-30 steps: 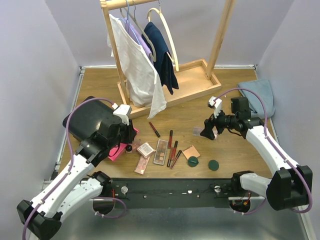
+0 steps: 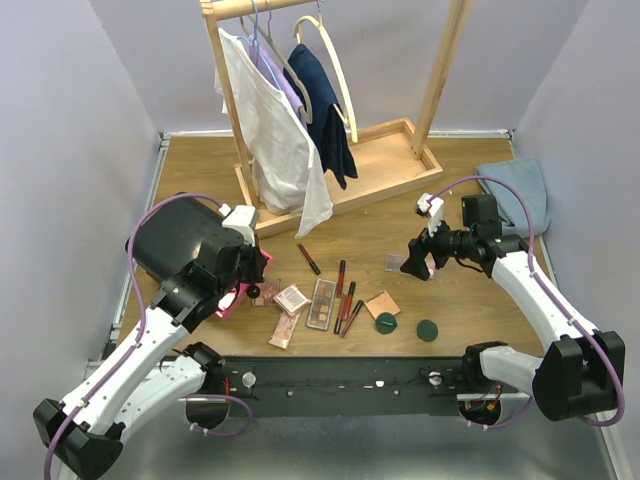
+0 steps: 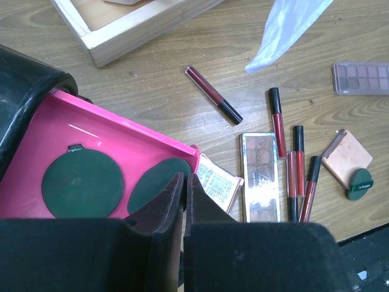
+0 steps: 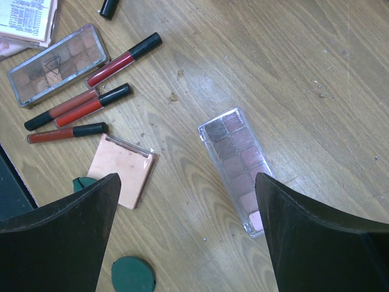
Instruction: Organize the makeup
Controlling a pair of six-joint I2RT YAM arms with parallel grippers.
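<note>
My left gripper (image 2: 256,272) is shut over the pink box (image 3: 103,131), with a small dark round item (image 2: 253,291) just below it, mostly hidden in the wrist view. Two dark green round pads (image 3: 82,182) lie in the box. My right gripper (image 2: 418,258) stands open above a clear palette (image 4: 234,158). On the table lie several lip glosses (image 3: 206,91), an eyeshadow palette (image 3: 260,176), a white compact (image 2: 292,300), a pink palette (image 2: 284,329), a peach compact (image 4: 121,167) and two green round items (image 2: 427,330).
A black case (image 2: 160,235) is at left. The wooden rack base (image 2: 380,160) with hanging clothes stands at the back, folded grey cloth (image 2: 520,200) at back right. Bare table shows right of centre.
My left gripper, the dark item beneath it and the box have shifted very slightly to the back left. The right arm is still.
</note>
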